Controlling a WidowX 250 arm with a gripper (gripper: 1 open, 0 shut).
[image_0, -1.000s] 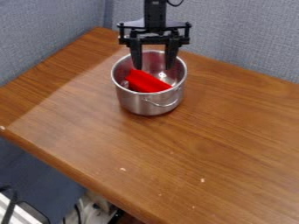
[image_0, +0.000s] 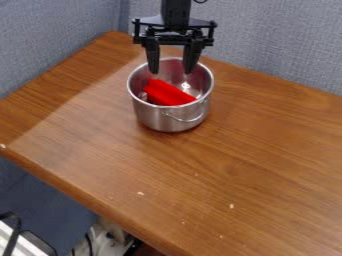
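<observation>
A metal pot (image_0: 170, 116) with a wire handle stands on the wooden table, a red elongated object (image_0: 168, 92) lying inside it at a slant. My black gripper (image_0: 171, 68) hangs over the back of the pot, open, its two fingers apart at about rim height, above and behind the red object, with nothing seen between them.
The wooden table (image_0: 254, 170) is clear to the right, left and front of the pot. Grey padded walls (image_0: 281, 40) stand behind and at the left. The table's front-left edge drops to a floor with cables.
My gripper has shifted slightly left from where it was about a second ago, staying open. The pot and red object look unmoved.
</observation>
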